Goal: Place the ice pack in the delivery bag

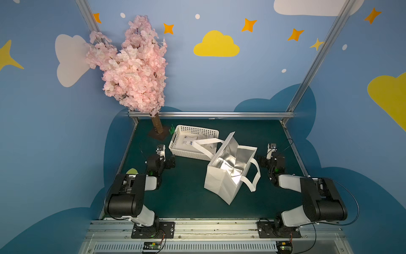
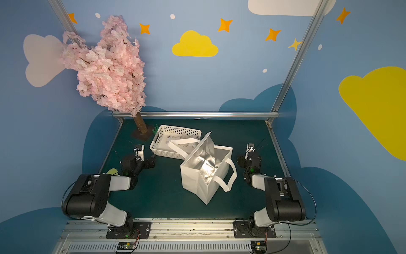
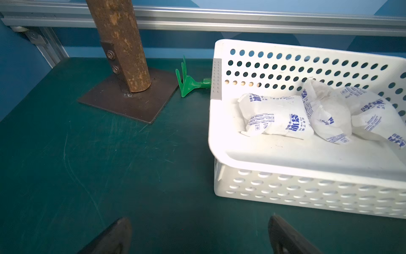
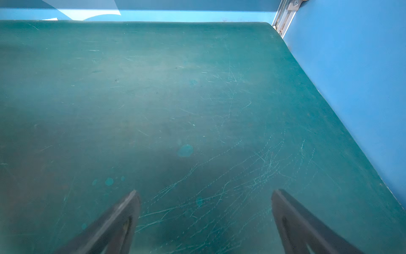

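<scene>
A white perforated basket at the back holds several white ice packs with blue print; one pack lies at its left end, others to the right. The delivery bag, white with silver lining, stands open at the middle, in front of and right of the basket, handles splayed. My left gripper is open and empty, in front of the basket's left end. My right gripper is open and empty over bare table, right of the bag.
A blossom tree on a steel base plate stands back left, with a green plastic piece beside the basket. A bag handle reaches over the basket in the top views. The table is clear at back right.
</scene>
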